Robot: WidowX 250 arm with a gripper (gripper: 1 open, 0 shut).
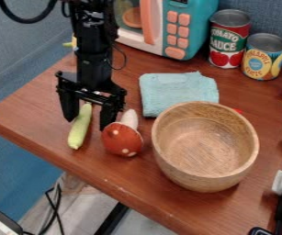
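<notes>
The black gripper is lowered over a pale yellow-green corn cob on the left of the wooden table, its fingers on either side of the cob's upper end. Whether they grip it is hard to tell. Just right of the cob lies a red-capped toy mushroom with white spots and a white stem. A wooden bowl stands at the centre right.
A folded light-blue cloth lies behind the bowl. A toy microwave and two cans stand at the back. Dark and white items line the right edge. The left corner of the table is clear.
</notes>
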